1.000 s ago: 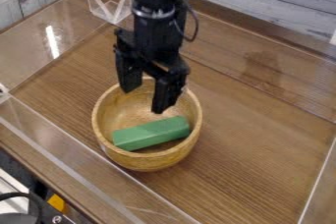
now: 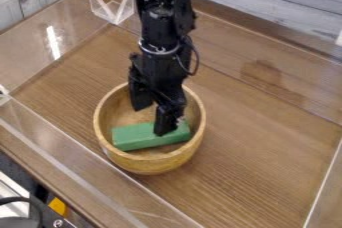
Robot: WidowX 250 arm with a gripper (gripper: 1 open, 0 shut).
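Note:
A wooden bowl (image 2: 190, 148) sits on the wooden surface in the lower middle of the camera view. A green block (image 2: 139, 136) lies inside it on the bottom. The dark robot arm comes down from the top, and its gripper (image 2: 152, 106) is over the bowl, open, with its fingers spread above and beside the block. Whether a finger touches the block I cannot tell.
The wooden surface (image 2: 261, 132) is clear to the right and left. A pale ledge or wall borders it at the top left and top right. Dark cables and a small yellow item are at the lower left corner.
The gripper has moved down and forward into the bowl since a second ago, its fingers now lower near the block. The block looks shifted slightly.

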